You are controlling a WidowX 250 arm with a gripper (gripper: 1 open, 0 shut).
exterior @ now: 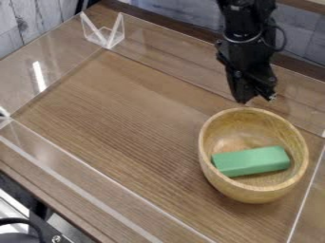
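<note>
A black robot gripper (250, 91) hangs from the top right, low over the table just behind a wooden bowl (219, 127). Whether its fingers are open or shut is hard to tell. A green block (252, 161) lies inside the bowl.
A clear plastic holder (105, 31) stands at the back left. The left and middle of the wooden table (102, 133) are clear. Black cables lie at the bottom left corner.
</note>
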